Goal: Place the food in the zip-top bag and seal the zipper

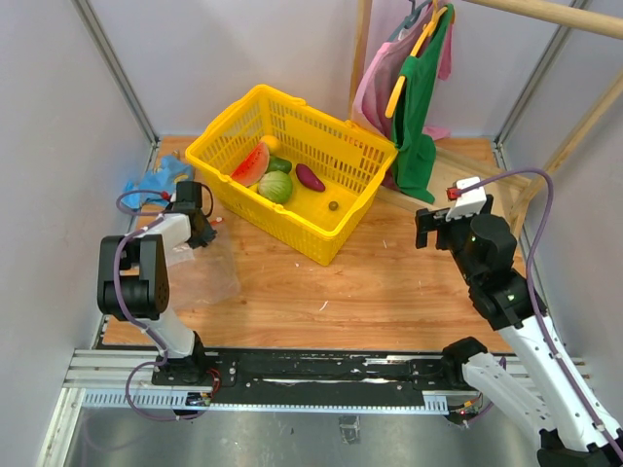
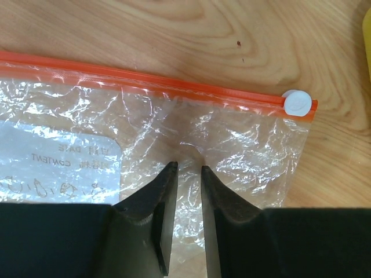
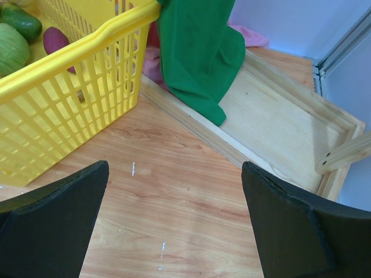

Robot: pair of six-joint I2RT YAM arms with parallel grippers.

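A clear zip-top bag (image 2: 249, 150) lies flat on the table under my left gripper. Its orange zipper strip (image 2: 174, 84) runs along the far edge, with a white slider (image 2: 298, 103) at the right end. The left fingers are drawn together to a thin gap with nothing held between them, and the bag spreads below, outside them. Food sits in the yellow basket: watermelon slice (image 1: 252, 165), cabbage (image 1: 275, 187), cucumber (image 1: 279, 165), eggplant (image 1: 310, 177), and a lemon (image 1: 271, 143). My right gripper stands wide open and empty over bare table.
The yellow basket (image 1: 263, 222) takes up the back centre. Hanging green cloth (image 1: 414, 126) and a wooden frame (image 3: 290, 104) fill the back right. Blue cloth (image 1: 156, 183) lies at the far left. The front centre of the table is clear.
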